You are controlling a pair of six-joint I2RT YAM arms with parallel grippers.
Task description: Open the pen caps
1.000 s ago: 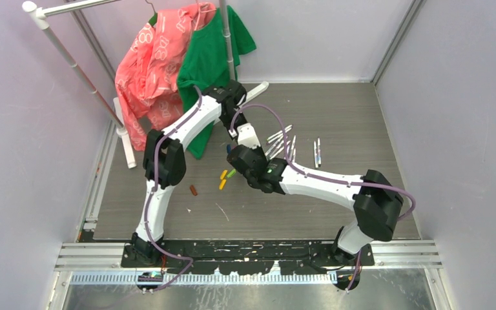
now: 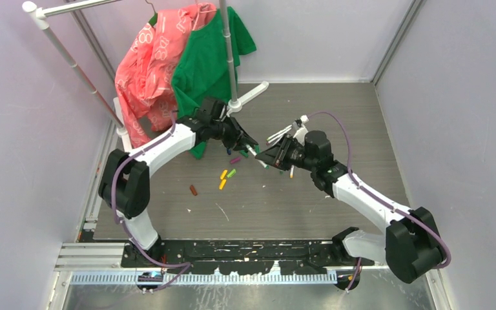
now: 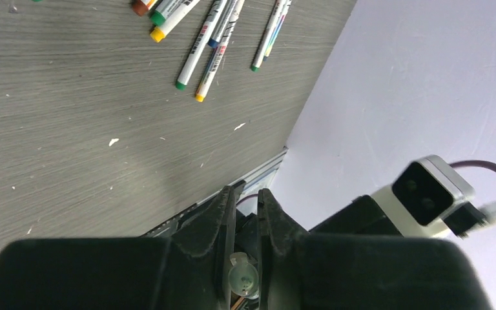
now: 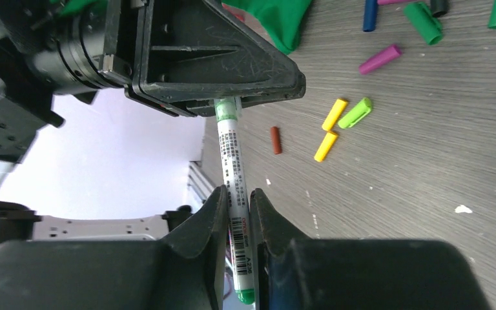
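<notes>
A white marker (image 4: 232,174) with a green end is held between my two grippers in mid-air over the table. My left gripper (image 2: 250,146) has its fingers at the pale green upper end; my right gripper (image 2: 266,159) has its fingers around the lower part, as the right wrist view shows. In the left wrist view a clear green end shows low between the fingers. Loose caps lie below: yellow (image 4: 325,146), light green (image 4: 355,113), purple (image 4: 380,59), brown (image 4: 276,139), blue and dark green. Several markers (image 3: 197,48) lie on the right of the table.
A clothes rack with a red garment (image 2: 145,71) and a green shirt (image 2: 203,61) stands at the back left. The grey table (image 2: 336,213) is otherwise clear at the front and right. Walls bound both sides.
Both arms have moved: the right gripper has swung round to the right and upward in view, and the left arm's elbow has shifted left, the marker now lying between the two grippers.
</notes>
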